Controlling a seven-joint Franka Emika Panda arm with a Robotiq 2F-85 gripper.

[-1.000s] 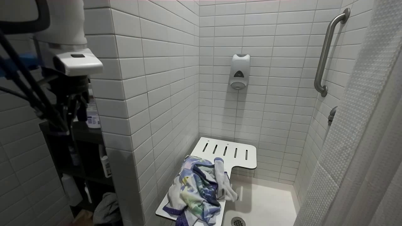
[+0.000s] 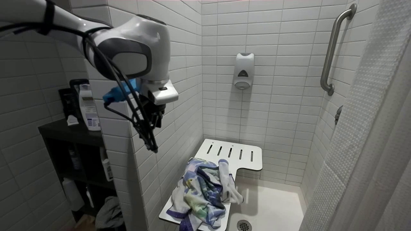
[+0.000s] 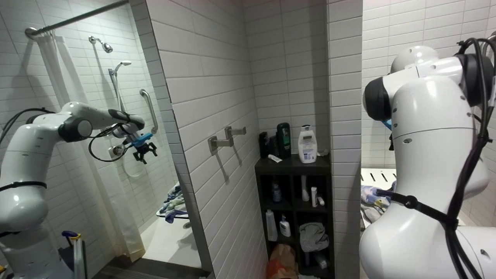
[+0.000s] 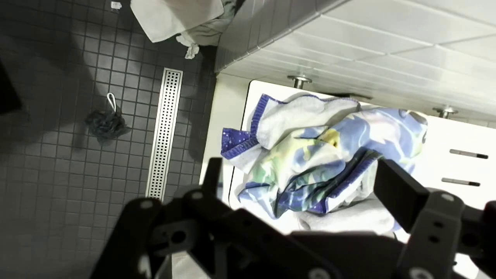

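Note:
A crumpled towel [image 2: 204, 192], patterned in blue, green and yellow with a purple edge, lies heaped on the white shower bench [image 2: 237, 152]. In the wrist view the same towel [image 4: 321, 153] shows below my gripper, whose two black fingers stand wide apart with nothing between them. The gripper is open and well above the towel, not touching it. Exterior view 1 has the gripper [image 2: 154, 134] at the upper left, close to the tiled wall's edge. The mirror in exterior view 2 reflects the arm, with its gripper [image 3: 145, 152] over the bench.
A tiled partition wall [image 2: 158, 115] stands beside the arm. Left of it is a dark shelf [image 2: 71, 134] with several bottles. A soap dispenser [image 2: 243, 71], a grab bar [image 2: 333, 50] and a curtain [image 2: 362, 127] bound the shower. Free space lies above the bench.
The arm has moved right and away from exterior view 1's camera, from in front of the dark shelf toward the shower bench. The towel and bench look unchanged.

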